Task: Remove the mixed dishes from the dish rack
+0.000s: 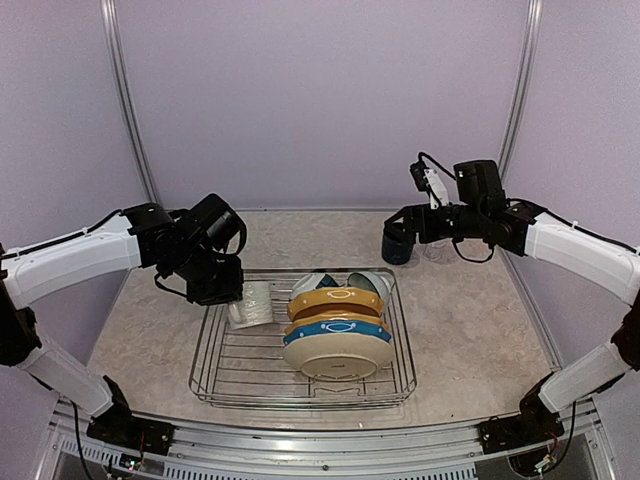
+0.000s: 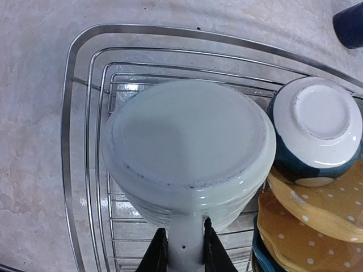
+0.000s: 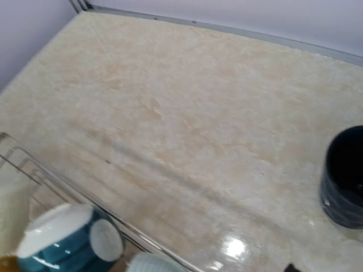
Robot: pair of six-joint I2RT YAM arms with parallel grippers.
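A white mug (image 2: 187, 136) is turned bottom up over the left part of the wire dish rack (image 1: 300, 403). My left gripper is shut on its handle, and the mug's body shows beside the gripper in the top view. Bowls, one blue and white (image 2: 317, 119) and one greenish (image 1: 372, 284), lean at the rack's back right. Yellow plates (image 1: 340, 298), a blue one (image 1: 338, 328) and a cream-bottomed dish (image 1: 338, 358) stand in front of them. My right gripper (image 1: 405, 224) is open above the far counter, holding nothing.
A dark blue cup (image 1: 397, 250) stands upright on the counter behind the rack, close to my right gripper. A clear glass (image 1: 437, 251) is just right of it. Bare counter (image 1: 460, 330) lies right of the rack and also left of it.
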